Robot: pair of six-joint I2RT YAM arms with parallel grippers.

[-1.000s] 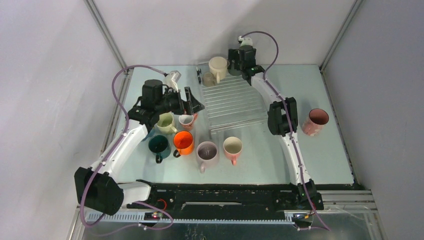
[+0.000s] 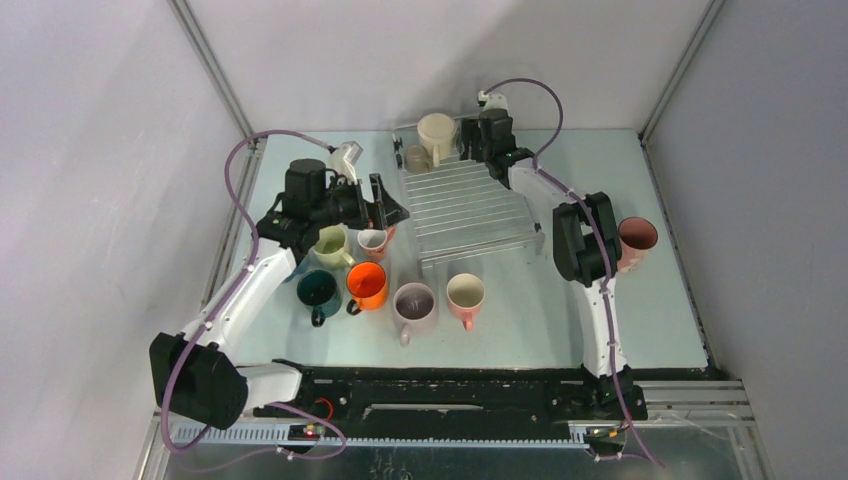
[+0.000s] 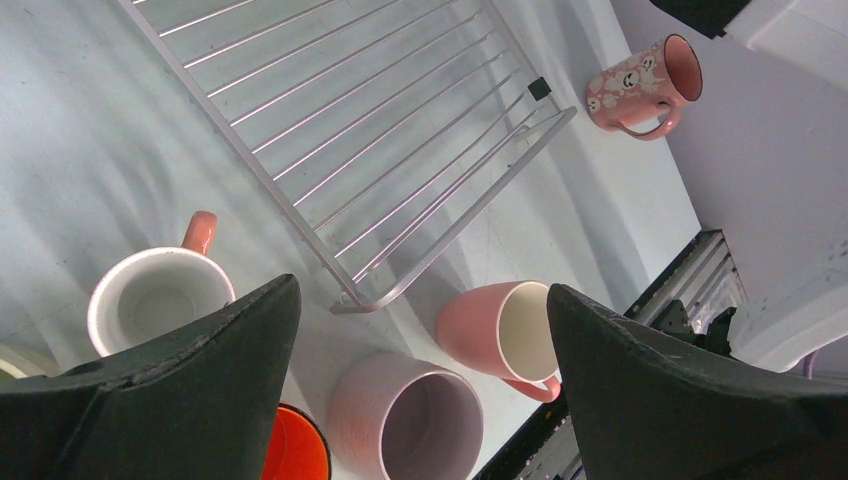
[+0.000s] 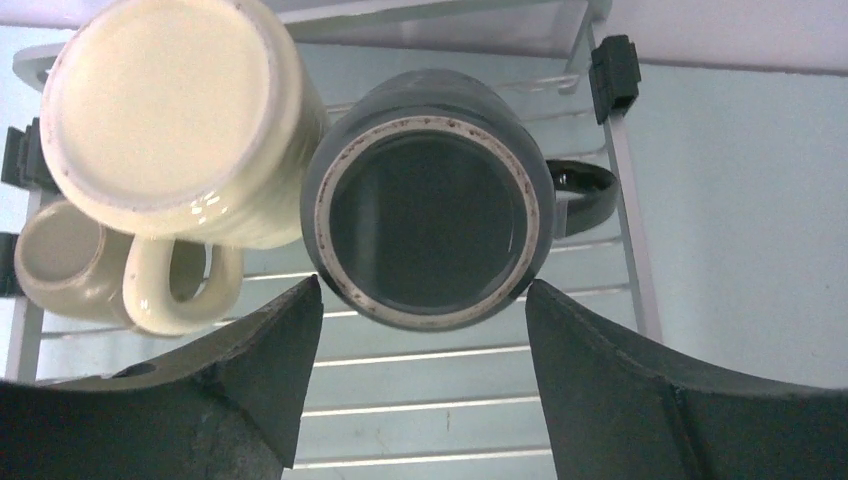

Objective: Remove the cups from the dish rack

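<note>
In the right wrist view a dark grey cup (image 4: 430, 215) is upside down on the dish rack (image 4: 640, 270), its handle pointing right. My right gripper has its fingers apart at the cup's near edge; whether they touch it, I cannot tell. Left of it, a cream cup (image 4: 165, 100) and a smaller beige cup (image 4: 60, 250) also rest on the rack. My left gripper hangs open and empty above the table, left of the rack in the top view. Below it are a white cup (image 3: 160, 300), a mauve cup (image 3: 410, 420) and a pink cup (image 3: 500, 330).
An orange cup (image 2: 368, 285), a teal cup (image 2: 318, 289) and a green cup (image 2: 332, 245) crowd the table's left side. At the right a patterned pink cup (image 2: 636, 240) stands close to the right arm. Bare table lies between the rack and the front-right edge.
My right gripper has come forward from the rack's back edge, now covering the dark cup in the top view. Its elbow has swung right, close to the patterned cup. My left arm is still.
</note>
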